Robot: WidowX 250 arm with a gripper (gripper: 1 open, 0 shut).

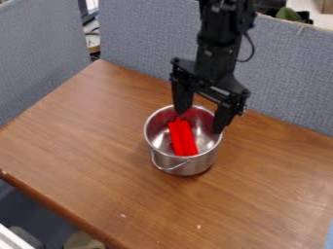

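Observation:
A red block (pixel 184 139) lies inside a metal pot (pixel 184 162) with a wire handle, standing on the wooden table (pixel 92 146). My black gripper (pixel 202 113) is open above the pot's back rim, one finger over the middle and the other at the right, with nothing held.
Grey padded panels (pixel 143 39) border the table at the back and left. The left and front of the table are clear.

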